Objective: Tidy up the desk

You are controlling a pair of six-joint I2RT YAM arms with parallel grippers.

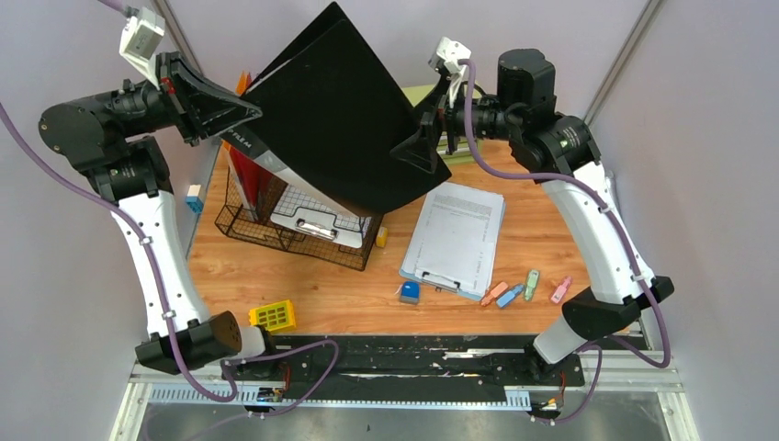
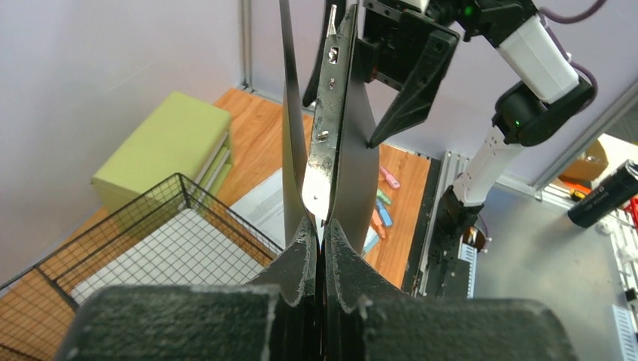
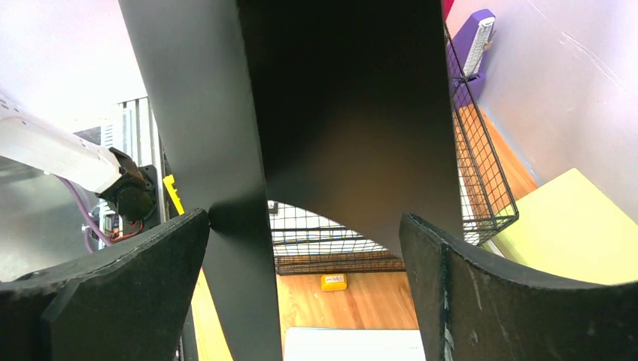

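Note:
A large black folder [image 1: 340,110] hangs in the air over the wire basket [image 1: 239,234], spine and metal clip toward the left wrist camera. My left gripper [image 1: 239,112] is shut on its edge. My right gripper [image 1: 423,138] is at the folder's right side, open, with the black cover [image 3: 338,98] between its spread fingers in the right wrist view. A white grid clipboard [image 1: 299,216] and a red folder [image 1: 246,179] are in the basket. A clipboard with paper [image 1: 450,239] lies on the desk to the right.
A green drawer box [image 2: 158,143] stands at the back. A blue object [image 1: 409,292], yellow grid holder [image 1: 273,316] and several highlighters [image 1: 511,296] lie near the front edge. Bare desk [image 1: 358,303] shows at the front middle.

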